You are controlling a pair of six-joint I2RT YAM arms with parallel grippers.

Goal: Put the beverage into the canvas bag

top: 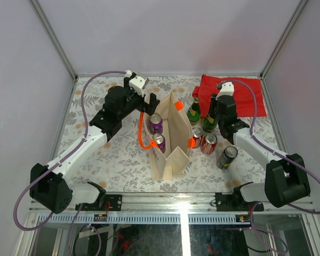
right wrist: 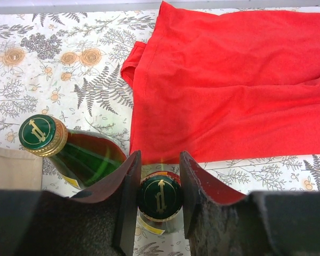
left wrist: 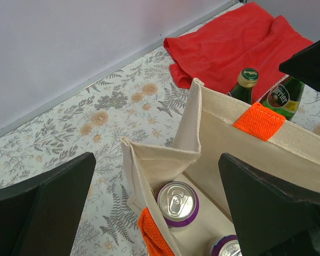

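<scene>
The canvas bag (top: 177, 128) stands open at mid-table, with two purple cans (top: 156, 124) inside its left part. Over the bag's far left corner, my left gripper is open and empty. In the right wrist view a green bottle (right wrist: 159, 200) stands upright between the fingers of my right gripper, which are partly closed at either side of its cap. Whether they press on it, I cannot tell. A second green bottle (right wrist: 88, 160) stands just left of it, beside the bag.
Two red-toned cans (top: 208, 144) stand close to the bag's right side, and a dark can (top: 227, 157) is nearer the front. A red cloth (top: 245, 96) lies flat at the back right. The left part of the table is clear.
</scene>
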